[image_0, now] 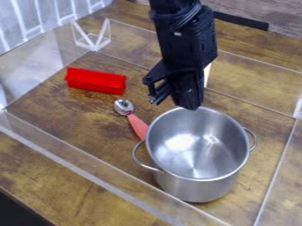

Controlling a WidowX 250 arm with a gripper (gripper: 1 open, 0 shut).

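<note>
The black arm reaches down from the top centre, and its gripper [176, 89] hangs just above the back rim of a steel pot [195, 163], shut, with nothing visible between its fingers. The pot has a loop handle on each side. A spoon [136, 122] with a red handle lies on the wooden table left of the pot, its steel head toward the back, part of the handle hidden behind the pot. A red block [97, 80] lies farther back on the left.
A clear plastic piece [92, 37] stands at the back left. Transparent edges run along the left, front and right of the work area. The wooden table [59, 124] is bare around the spoon and on the right.
</note>
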